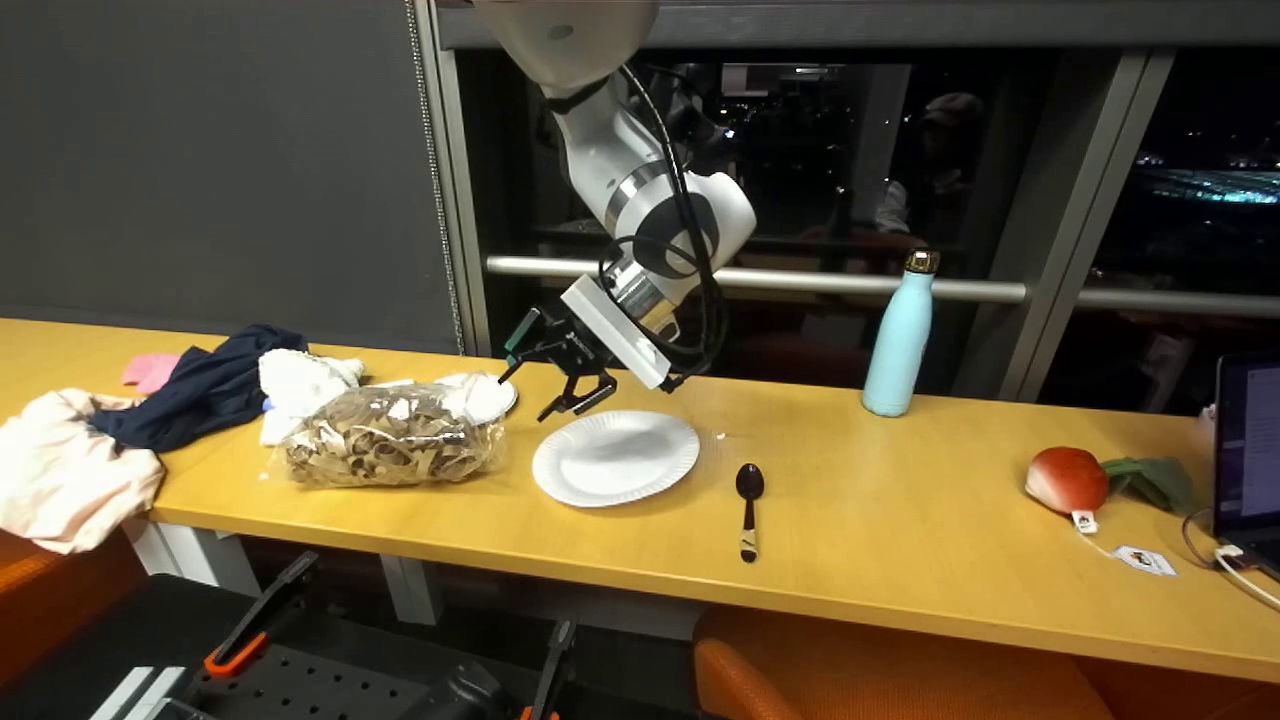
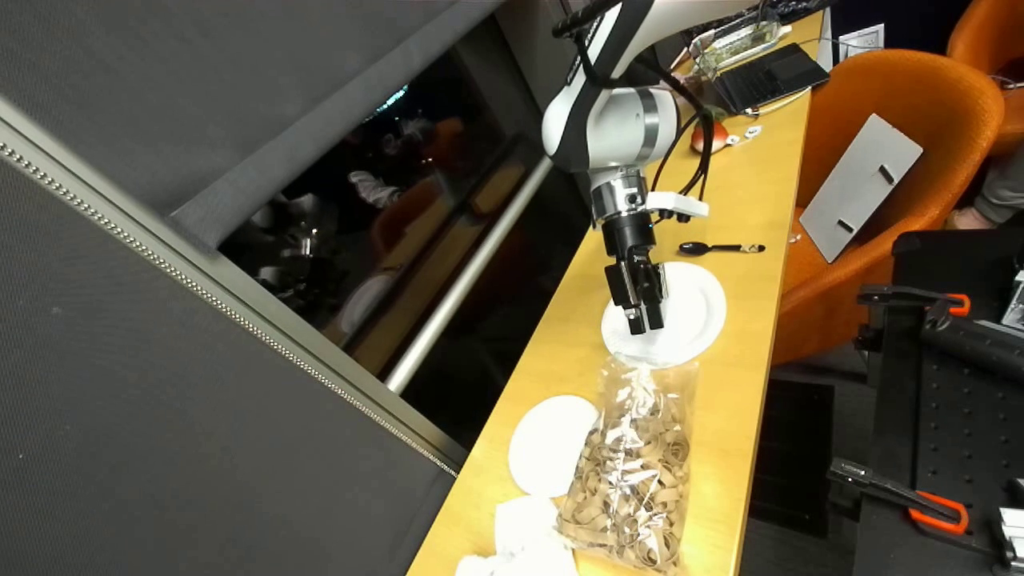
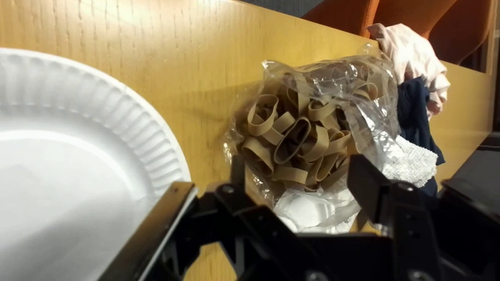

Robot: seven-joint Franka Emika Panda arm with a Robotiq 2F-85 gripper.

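A clear plastic bag of brown, ribbon-like loops (image 1: pixel 390 438) lies on the table, left of a white paper plate (image 1: pixel 615 458). My gripper (image 1: pixel 528 391) hangs above the table between the bag and the plate's far side, its fingers apart and tilted toward the bag. In the wrist view the bag (image 3: pixel 300 131) shows beyond the gripper, with no object visibly gripped between the spread fingertips. From the second exterior view, the gripper (image 2: pixel 645 322) overlaps the plate (image 2: pixel 696 312), and the bag (image 2: pixel 629 470) lies nearer the camera.
Behind the bag sits another white plate (image 1: pixel 486 398). Crumpled cloths (image 1: pixel 198 390) cover the left end. A black spoon (image 1: pixel 750 504), a light blue bottle (image 1: pixel 900 342), a red vegetable toy (image 1: pixel 1068 480) and a laptop (image 1: pixel 1248 462) are to the right. Bare table lies between spoon and toy.
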